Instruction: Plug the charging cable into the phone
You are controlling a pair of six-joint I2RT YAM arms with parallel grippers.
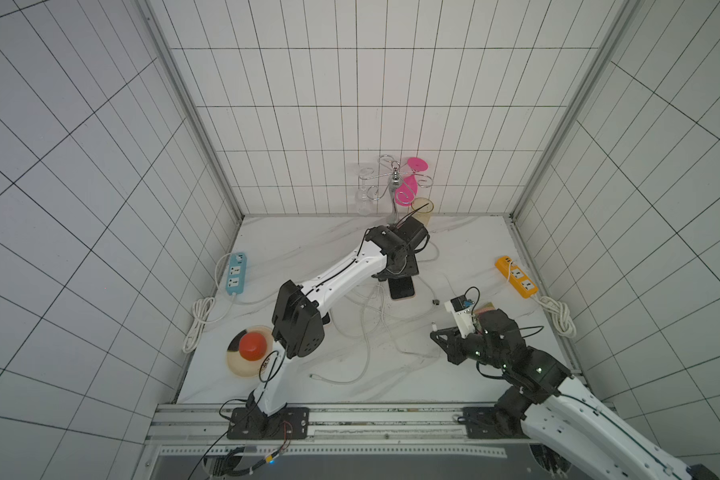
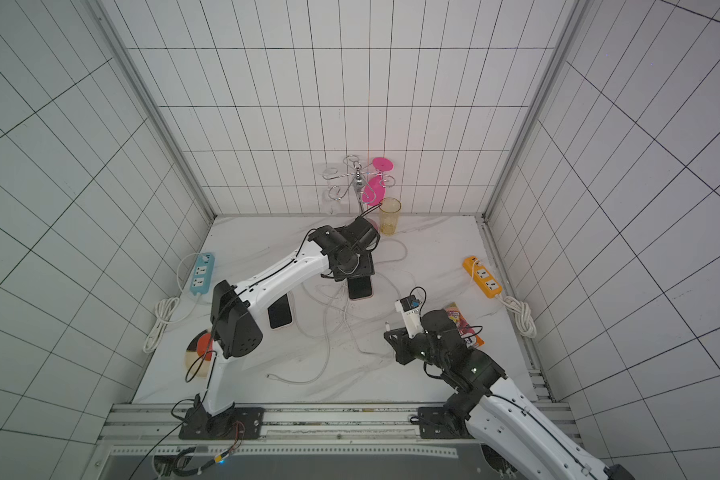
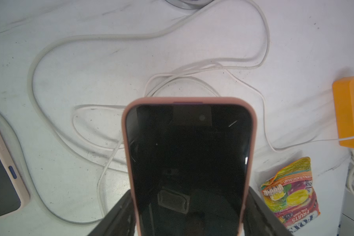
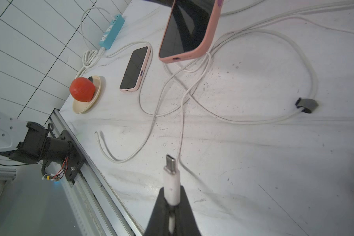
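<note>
A phone in a pink case (image 3: 188, 165) is lifted off the table, screen facing the left wrist camera. My left gripper is shut on its long sides, with one finger (image 3: 120, 218) along the left edge. In the right wrist view, the held phone (image 4: 186, 29) is cut off at the top, and a port shows in its lower edge. My right gripper is shut on the white charging plug (image 4: 171, 179); the metal tip (image 4: 170, 162) points up toward the phone side. Plug and phone are apart.
A second pink-cased phone (image 4: 135, 68) lies on the table among loose white cables (image 4: 153, 122). A plate with a red fruit (image 1: 252, 345) is front left, a snack packet (image 3: 293, 194) at right. Power strips (image 1: 236, 273) and an orange one (image 1: 516, 276) flank the sides.
</note>
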